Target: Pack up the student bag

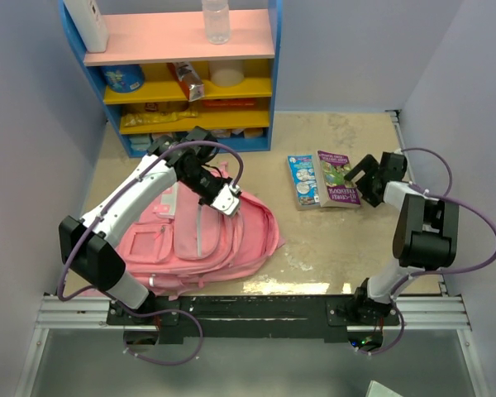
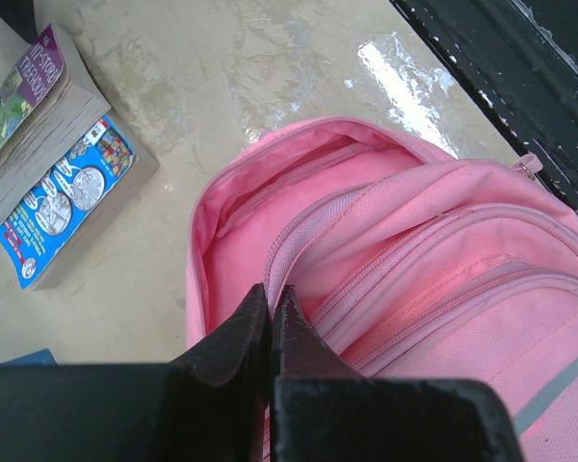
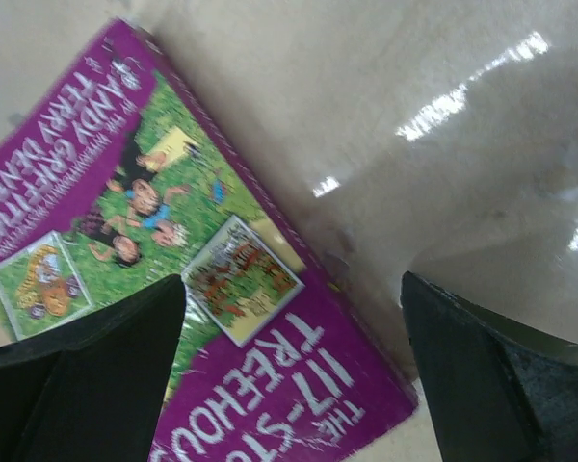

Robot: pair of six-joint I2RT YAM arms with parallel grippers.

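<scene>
The pink student bag (image 1: 252, 240) lies on the left of the table, its mouth gaping toward the right. My left gripper is shut on the bag's upper edge, holding that flap up. Right of the bag, a purple and green book (image 1: 339, 180) leans partly over a blue book (image 1: 303, 180); both lie flat on the table. At the purple book's right edge, my right gripper (image 1: 365, 180) is low and open. In the right wrist view one finger (image 3: 125, 375) is over the cover and the other beyond its edge; nothing is gripped.
A blue shelf unit (image 1: 277, 74) with packed yellow shelves and a pink top stands at the back left. Bare table (image 1: 306, 252) lies between bag and books. Black rail (image 1: 256, 310) runs along the front edge.
</scene>
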